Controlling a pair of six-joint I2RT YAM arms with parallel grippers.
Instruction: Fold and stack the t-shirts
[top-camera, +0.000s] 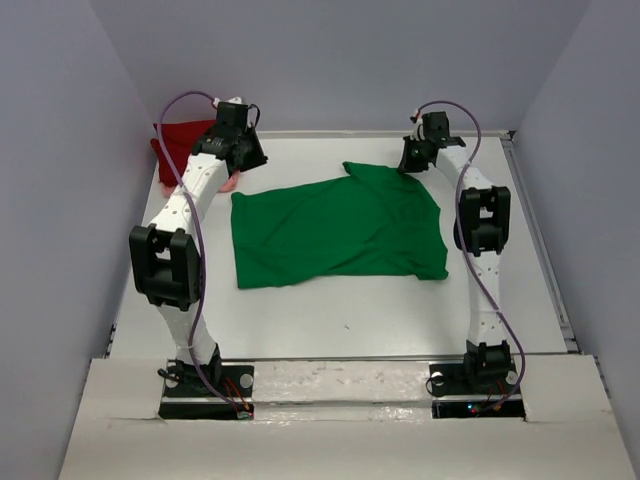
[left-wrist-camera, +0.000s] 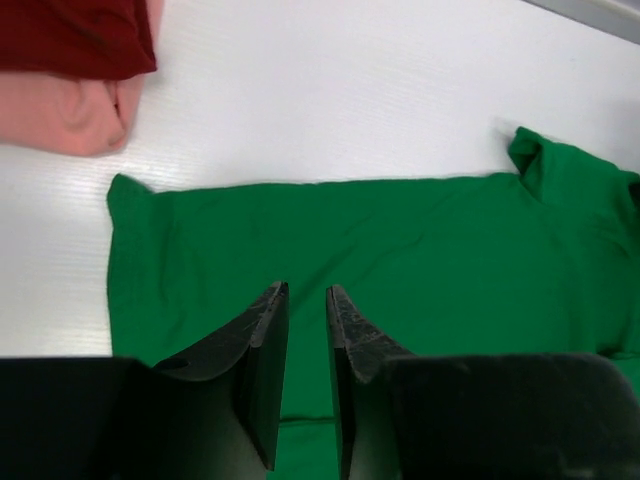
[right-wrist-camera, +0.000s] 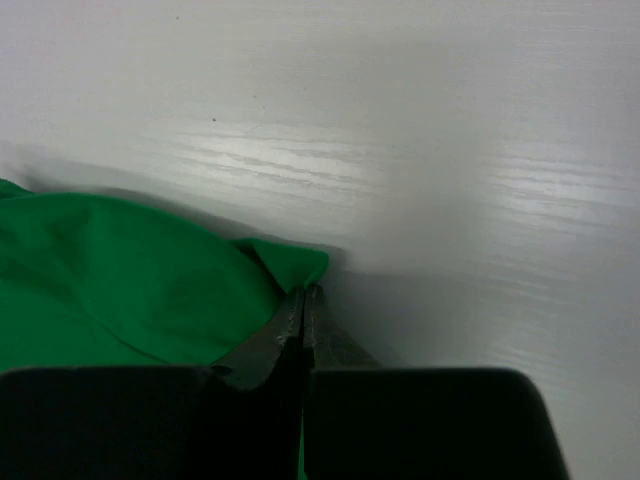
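Note:
A green t-shirt lies spread across the middle of the table, its upper right corner bunched up. At that corner my right gripper points down. In the right wrist view its fingertips are together on the edge of the green cloth, and a small fold rises right at the tips. My left gripper hangs above the table beyond the shirt's upper left edge. Its fingers are parted by a narrow gap with nothing between them, and the shirt shows below in the left wrist view.
At the back left a folded dark red shirt rests on a pink one. Bare white table lies in front of the green shirt and along its right side. Grey walls close in the back and sides.

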